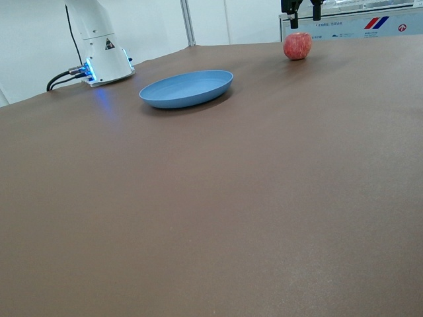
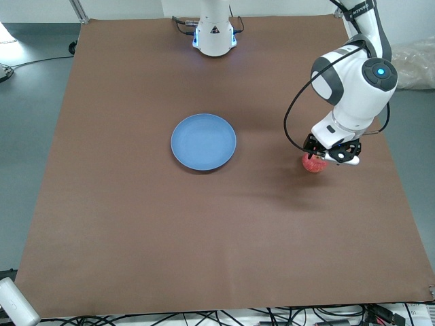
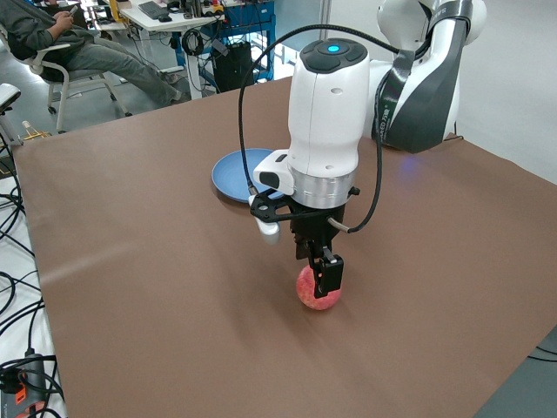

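A red apple (image 2: pixel 315 164) (image 1: pixel 297 46) (image 3: pixel 311 293) rests on the brown tabletop, right of a round blue plate (image 2: pixel 203 142) (image 1: pixel 186 88) (image 3: pixel 231 178). My gripper (image 1: pixel 304 16) hangs just above the apple, its two black fingers apart in the top view, with nothing between them. In the right view the gripper's black body covers part of the apple. In the left view the apple is partly hidden beneath it.
My white robot base (image 2: pixel 214 34) (image 1: pixel 106 59) stands at the table's far edge with cables. The brown table (image 2: pixel 170 231) is otherwise bare, with wide free room around the plate.
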